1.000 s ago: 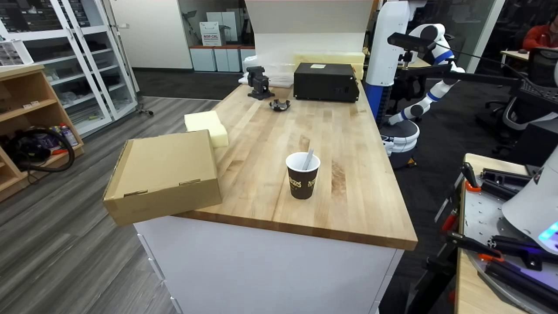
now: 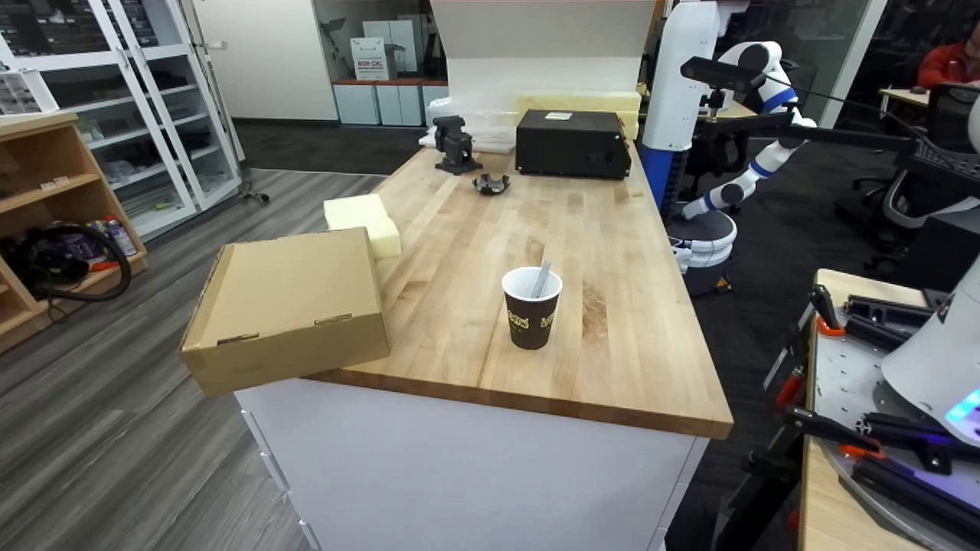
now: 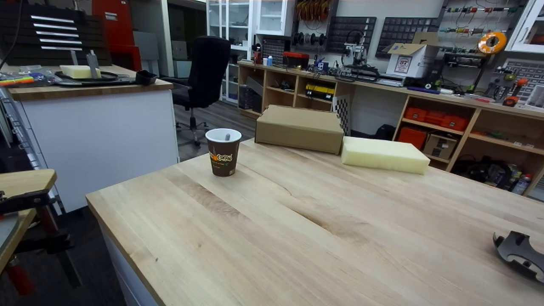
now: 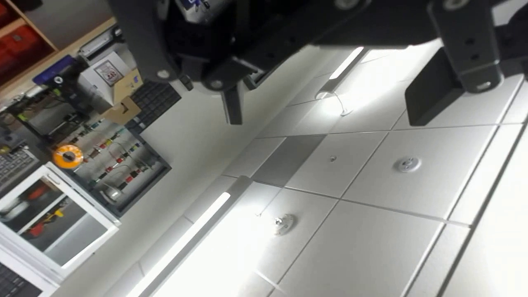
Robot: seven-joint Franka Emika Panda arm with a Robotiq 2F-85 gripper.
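On the wooden table [image 2: 634, 367] stands an upright paper cup [image 2: 530, 317], dark brown with a white inside. A grey stick-like piece [image 2: 542, 278] leans inside it. From the other side, the same cup [image 3: 222, 159] is near the table's edge. My gripper shows only in the wrist view, its fingers wide apart at the top of the picture. Between them there is just ceiling, so it is open and empty, far from the cup. Neither exterior view shows the gripper.
A cardboard box [image 2: 292, 285] overhangs the table's left edge, beside a pale yellow foam block [image 2: 365, 220]. Farther back are a small black bracket [image 2: 491, 184], a black clamp-like device [image 2: 455, 145] and a black case [image 2: 571, 144]. The table's middle is bare.
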